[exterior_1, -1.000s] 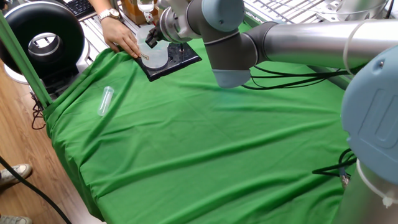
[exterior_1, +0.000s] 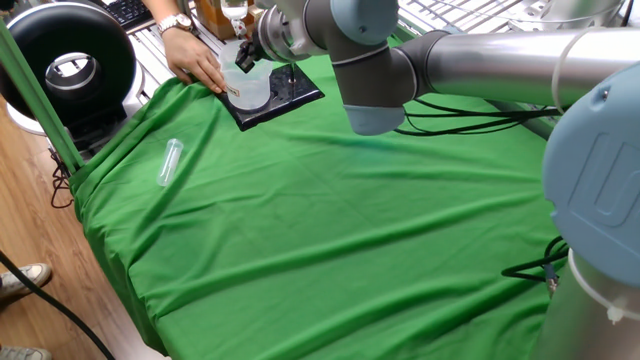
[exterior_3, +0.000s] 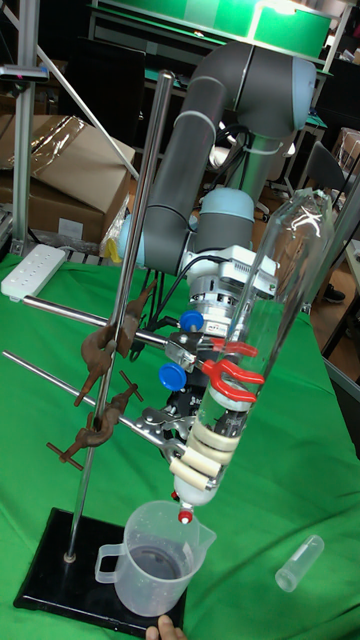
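In exterior view 1 my gripper (exterior_1: 246, 56) is at the far end of the table, over the clear plastic beaker (exterior_1: 250, 88). Its dark fingers look small there, and their opening cannot be made out. Exterior view 3 has the clamped glass vessel (exterior_3: 279, 277) in front of my gripper, hiding most of it. The vessel leans in red and cream clamps, its white lower end with a red tip (exterior_3: 185, 517) over the beaker's mouth. Under it the handled beaker (exterior_3: 160, 565) stands on the black stand base (exterior_3: 43, 581).
A person's hand (exterior_1: 192, 62) rests beside the beaker. The metal stand rod (exterior_3: 122, 288) with its clamps rises close to my arm. A clear tube (exterior_1: 170, 162) lies on the green cloth (exterior_1: 300, 240), whose middle and near part are free.
The arm has shifted slightly, its lower wrist joint a little to the right, and my gripper sits slightly higher in the view. Hand, beaker and tube have stayed put.
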